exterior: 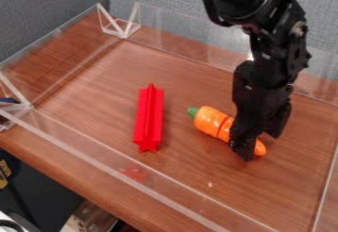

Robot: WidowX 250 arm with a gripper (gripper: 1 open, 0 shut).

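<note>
An orange toy carrot [211, 121] with a green top lies diagonally on the wooden table, partly hidden by my black gripper [248, 135], which is lowered over its middle and lower half. Whether the fingers are open or closed on the carrot is hard to tell. A red ridged bar [148, 116] lies to the left, apart from the carrot.
Clear low walls edge the wooden table [86, 78], with white brackets [117, 25] at the back corner. The table's left and back-left areas are otherwise clear. Grey panels stand behind.
</note>
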